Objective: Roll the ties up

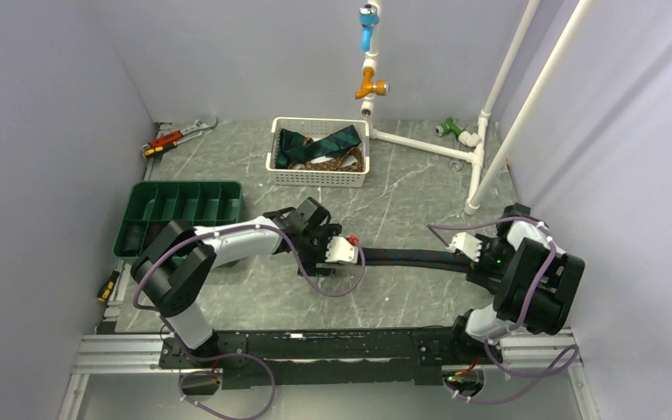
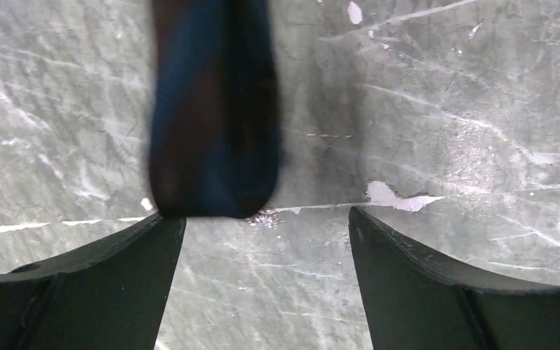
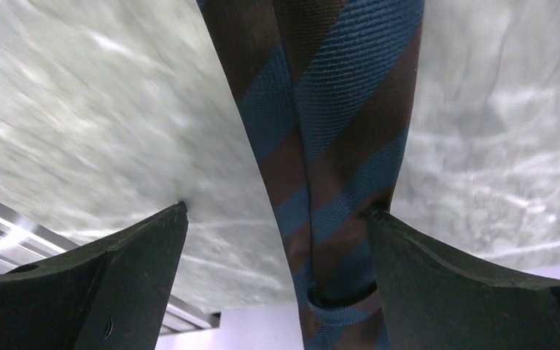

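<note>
A dark navy and brown striped tie [image 1: 407, 258] stretches lengthwise across the front middle of the table, narrow, its left end off the surface. My left gripper is open over the tie's left end [image 2: 215, 160], which shows blurred just above the gap between the fingertips. My right gripper stands open over the tie's right part [image 3: 343, 117], the band running between its fingers, with a small fold near the bottom of that view. The tie's far right end is hidden by the right arm in the top view.
A white basket [image 1: 319, 177] holding other ties stands at the back middle. A green divided tray [image 1: 179, 188] sits left of the left arm. White pipes [image 1: 420, 143] stand at the back right, tools [image 1: 179, 136] at the back left. The table's front strip is clear.
</note>
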